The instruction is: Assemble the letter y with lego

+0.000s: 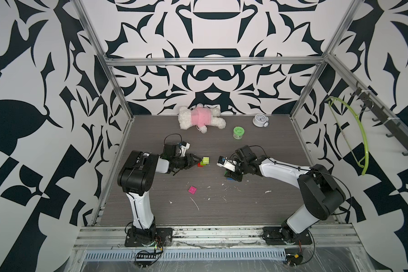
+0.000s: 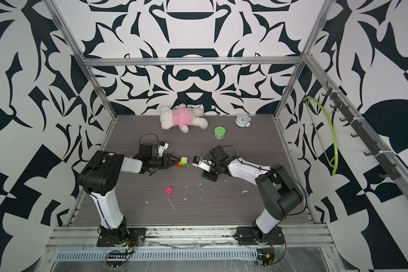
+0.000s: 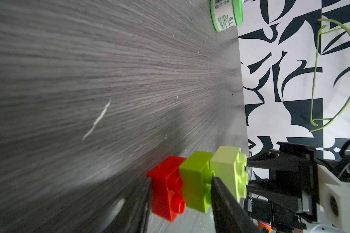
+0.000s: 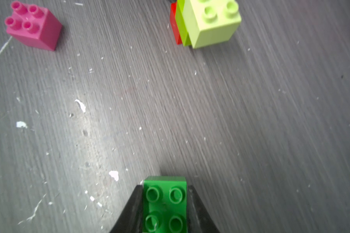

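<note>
A stack of red (image 3: 163, 174), lime (image 3: 194, 170) and pale yellow-green (image 3: 223, 163) bricks is held at table centre by my left gripper (image 1: 197, 161), shut on it. My right gripper is shut on a green brick (image 4: 165, 202), to the right of and a little nearer than the stack, with some blue beneath it in the top left view. A pink brick (image 1: 192, 190) lies alone toward the front, between the arms.
A pink-shirted plush bear (image 1: 201, 117), a green-lidded tub (image 1: 238, 132) and a white clock (image 1: 260, 120) stand along the back. The front of the table (image 1: 231, 208) is mostly clear.
</note>
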